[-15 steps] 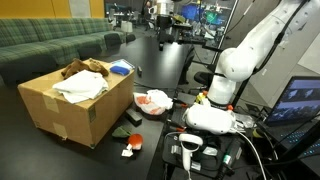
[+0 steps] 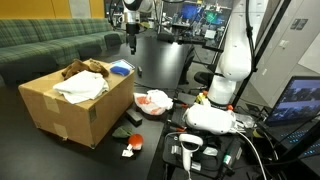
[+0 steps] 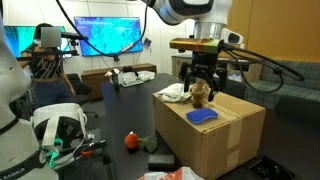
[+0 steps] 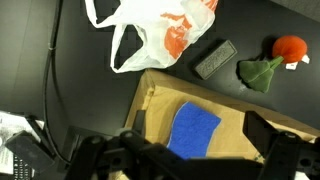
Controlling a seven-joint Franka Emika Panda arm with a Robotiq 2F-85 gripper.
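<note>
Above the cardboard box [image 3: 212, 145] hangs my gripper, open and with nothing between its fingers. The wrist view looks down on a flat blue piece [image 4: 192, 130] that lies on the box top, in line with the gap between the fingers. In exterior view 2 the blue piece [image 3: 201, 115] rests near the box's front edge, apart from the gripper [image 3: 214, 80] higher up. A brown stuffed toy [image 2: 85, 68] and a white cloth [image 2: 80, 87] share the box top with it.
Beside the box on the dark table lie a white bag with orange print [image 4: 165, 35], a dark grey block [image 4: 214, 59], a green object [image 4: 258, 72] and a red round object [image 4: 289, 48]. A black cable [image 4: 51, 70] runs along the wrist view's left side.
My gripper has travelled left in exterior view 1, from out over the table towards the box. The box and the objects around it have not moved.
</note>
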